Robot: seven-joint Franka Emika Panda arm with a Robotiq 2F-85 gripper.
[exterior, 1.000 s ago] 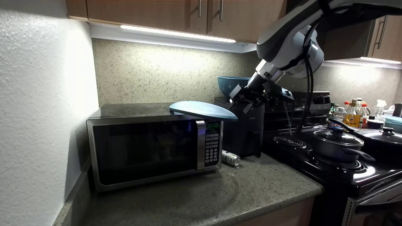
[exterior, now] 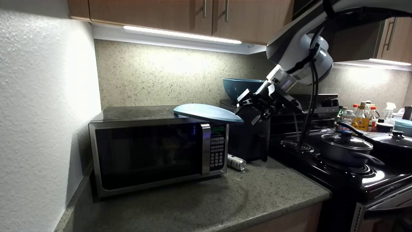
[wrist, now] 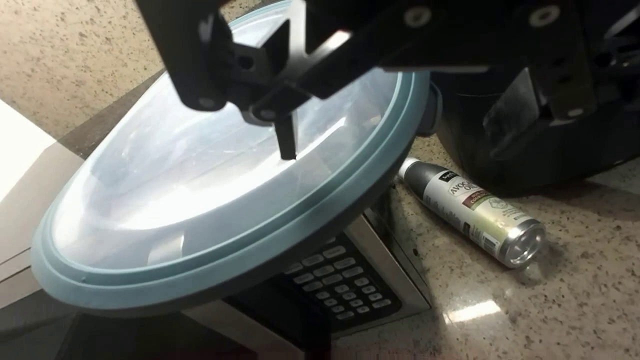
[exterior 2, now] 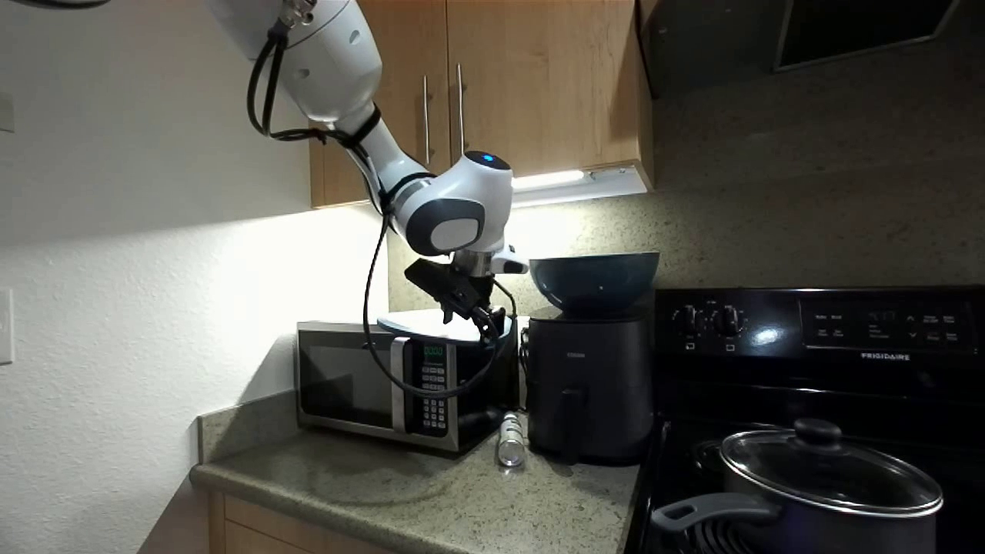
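A clear lid [wrist: 198,198] with a blue-grey rim lies on top of the microwave [exterior: 150,154], its right end sticking out past the microwave's edge. My gripper [exterior: 246,115] is open at that overhanging end, with nothing held. In the wrist view one finger [wrist: 286,138] appears over the clear middle of the lid, while the other finger [wrist: 513,114] is off to the right, beyond the rim. Whether either finger touches the lid cannot be told. A blue bowl [exterior 2: 596,282] rests on the black air fryer [exterior 2: 591,388].
A spray can [wrist: 474,210] lies on the counter between microwave and air fryer. Cabinets [exterior: 154,15] hang above. To the right is the stove with a lidded pot [exterior: 345,149]. The counter's front part [exterior: 231,197] is clear.
My gripper has come down a little beside the lid's right end, and the wrist has tilted slightly. Lid, bowl and can stay where they were.
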